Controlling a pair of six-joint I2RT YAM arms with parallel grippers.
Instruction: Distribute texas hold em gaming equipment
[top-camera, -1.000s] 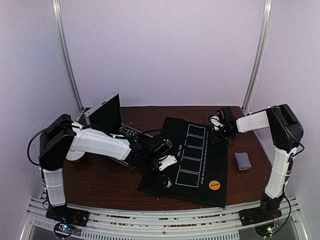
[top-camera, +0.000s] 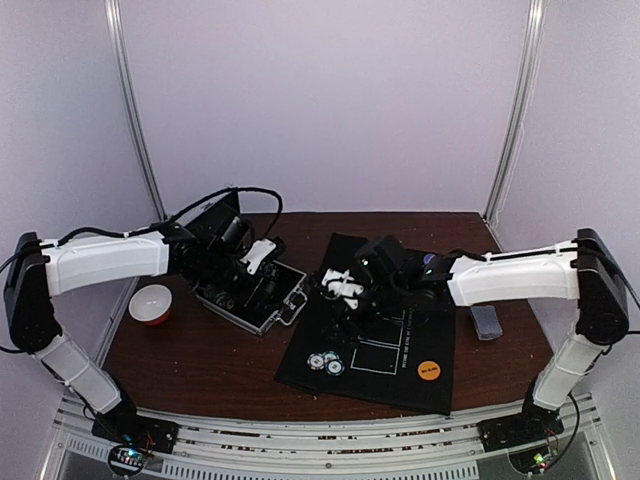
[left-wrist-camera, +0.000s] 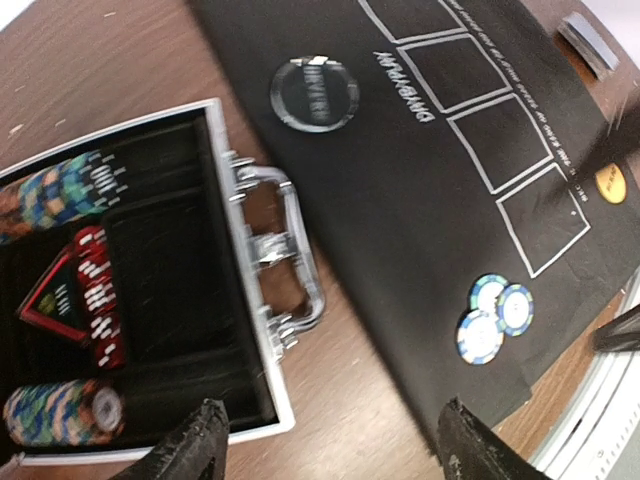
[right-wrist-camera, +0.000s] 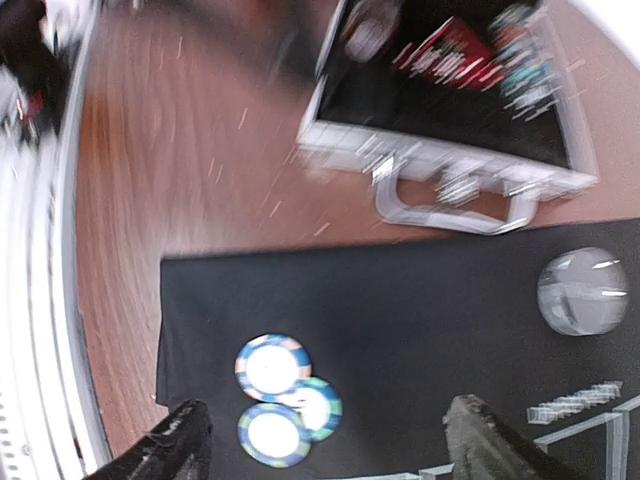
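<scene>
In the top view the black mat (top-camera: 410, 398) lies on the brown table, with three blue-and-white chips (top-camera: 326, 363) in a cluster near its front left. The case (left-wrist-camera: 283, 400) lies open; the left wrist view shows chip stacks (left-wrist-camera: 60, 412), red dice (left-wrist-camera: 97, 295) and a red-edged triangular marker (left-wrist-camera: 50, 305) inside. Beside the case handle (left-wrist-camera: 300, 250), a clear disc (left-wrist-camera: 315, 94) rests on the mat. My left gripper hangs over the case's front edge, fingers apart and empty. Over the mat's left part, my right gripper is also open and empty, chips visible below.
An orange button (top-camera: 429, 371) lies at the mat's front right. A grey box (top-camera: 486, 322) sits right of the mat, a red-and-white bowl (top-camera: 151, 304) left of the case. Part of a purple chip (top-camera: 428, 258) shows behind my right arm. Both grippers are near each other.
My left arm has drawn back from the chip cluster, left and away, to over the case. My right arm has swung from the mat's far right corner to its left middle.
</scene>
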